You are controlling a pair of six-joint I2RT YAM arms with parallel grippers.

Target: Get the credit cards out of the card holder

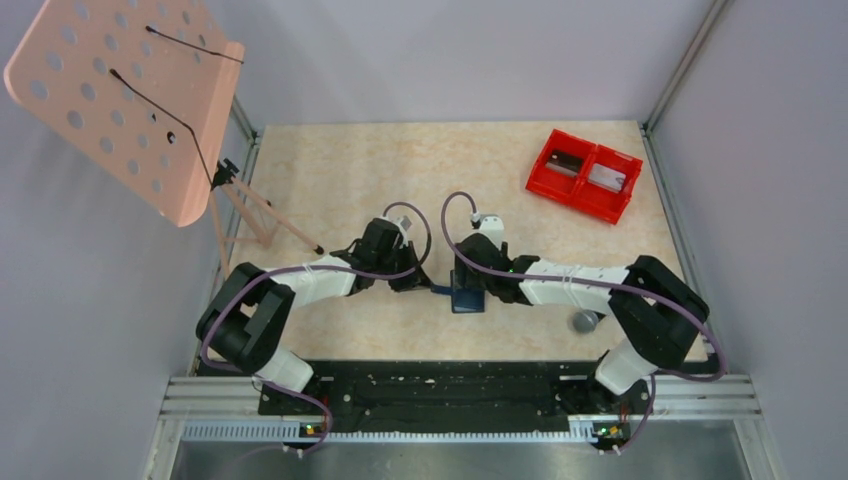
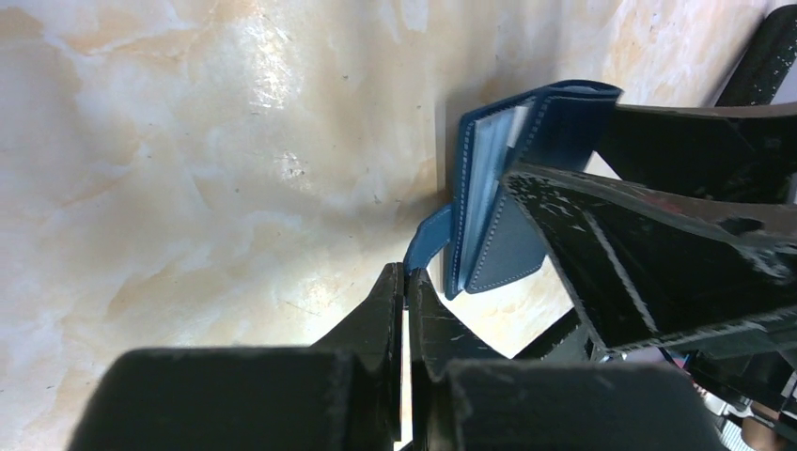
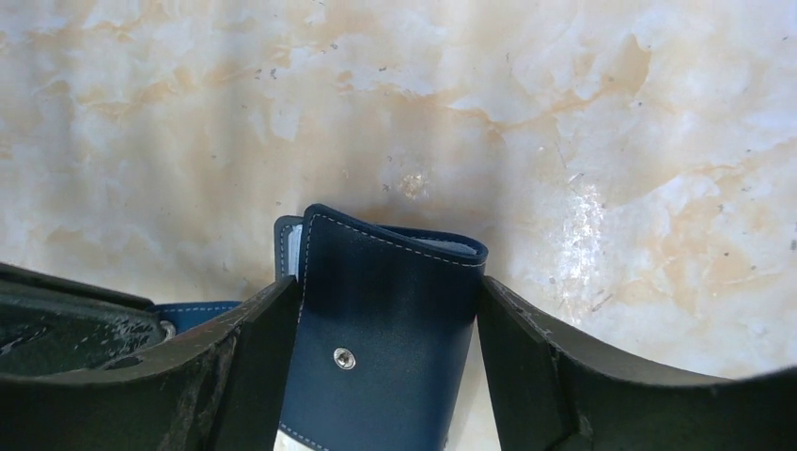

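The dark blue card holder (image 1: 468, 300) is over the middle of the table, partly under the right arm in the top view. My right gripper has a finger against each side edge of the holder (image 3: 385, 319), whose mouth bulges a little. Pale edges show inside its pockets (image 2: 487, 178) in the left wrist view; whether these are cards I cannot tell. A blue strap (image 2: 429, 235) sticks out from the holder's side, its end pinched by my left gripper, which is shut.
A red two-compartment tray (image 1: 585, 176) stands at the back right, with a dark item and a pale item in it. A small grey round object (image 1: 585, 321) lies by the right arm. A pink perforated stand (image 1: 130, 100) rises at the left. The back middle is clear.
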